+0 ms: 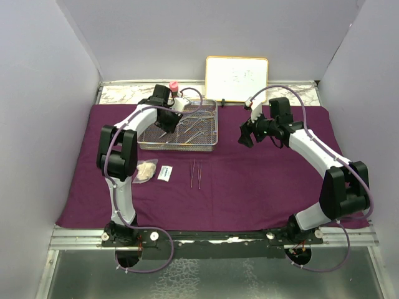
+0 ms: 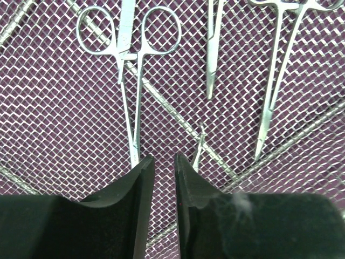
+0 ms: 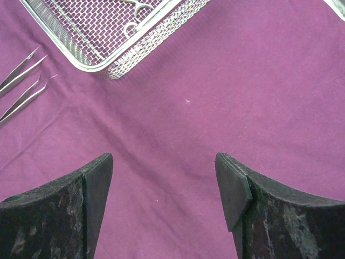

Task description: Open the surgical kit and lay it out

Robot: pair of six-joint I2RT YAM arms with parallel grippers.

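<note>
The mesh instrument tray [image 1: 177, 146] holds ring-handled instruments, including scissor-like tools [image 2: 138, 97] [image 2: 267, 118] and a straight instrument [image 2: 213, 65]. My left gripper is over the tray, fingers apart, with a small curved-tip instrument [image 2: 198, 148] below and partly hidden by a finger. Two pairs of tweezers [image 1: 192, 174] [image 3: 21, 102] lie on the purple cloth in front of the tray, beside a white packet [image 1: 164, 173] and a bagged pale bundle [image 1: 146, 169]. My right gripper stands open over bare cloth right of the tray.
A white board [image 1: 237, 78] with an orange edge stands behind the tray, and a pink-topped object [image 1: 173, 86] is at the back. The cloth [image 1: 262, 193] is clear at the right and front. Grey walls enclose both sides.
</note>
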